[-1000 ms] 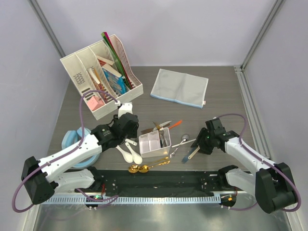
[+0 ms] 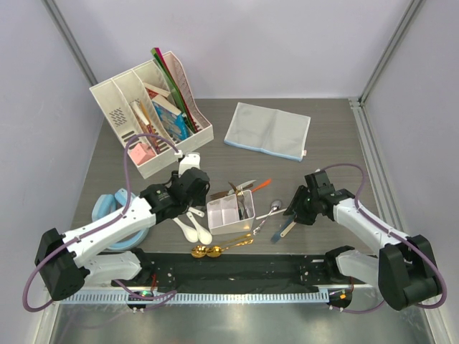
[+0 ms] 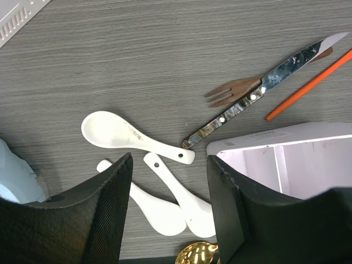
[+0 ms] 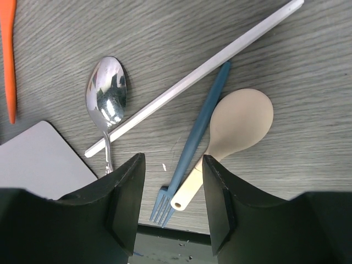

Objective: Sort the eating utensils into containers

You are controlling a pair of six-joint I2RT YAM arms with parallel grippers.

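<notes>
A small white divided container [image 2: 229, 222] sits mid-table with cutlery in it. My left gripper is open over white spoons [image 3: 111, 130], beside a knife [image 3: 284, 68], a wooden fork [image 3: 237, 88] and an orange utensil [image 3: 308, 84]. Gold spoons [image 2: 214, 251] lie at the front edge. My right gripper is part open, empty, above a blue fork [image 4: 196, 133] and a beige wooden spoon [image 4: 237, 119]. A metal spoon [image 4: 105, 98] and a white stick [image 4: 250, 37] lie near them.
A white organizer [image 2: 107, 96] with books and boxes stands back left. A folded cloth [image 2: 267, 127] lies at the back. Blue rounded items [image 2: 105, 209] sit at the left. The right rear table is fairly clear.
The right arm has risen or shifted slightly upward in the top view. The left arm has shifted slightly right. The utensils look unchanged.
</notes>
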